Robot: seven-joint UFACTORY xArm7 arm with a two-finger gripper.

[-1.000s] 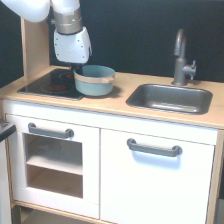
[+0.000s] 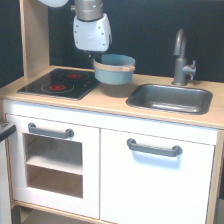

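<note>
A blue-grey pot (image 2: 116,76) with a tan handle across its front is near the middle of the wooden counter, to the right of the black stovetop (image 2: 62,83). My white gripper (image 2: 95,60) comes down from above at the pot's left rear rim. It keeps the same place against the pot as before, shut on its rim or handle. The fingertips are dark and small, partly lost against the dark wall. The pot's base is clear of the counter.
To the right, the steel sink (image 2: 170,98) is empty, with a grey faucet (image 2: 181,60) behind it. Bare counter (image 2: 108,101) lies in front of the pot. Below are an open-fronted oven compartment (image 2: 54,165) and a closed white cabinet door (image 2: 150,185).
My gripper and the pot have moved together to the right and higher in the picture. The pot, earlier overlapping more of the stovetop's right edge, now overlaps only its back right corner.
</note>
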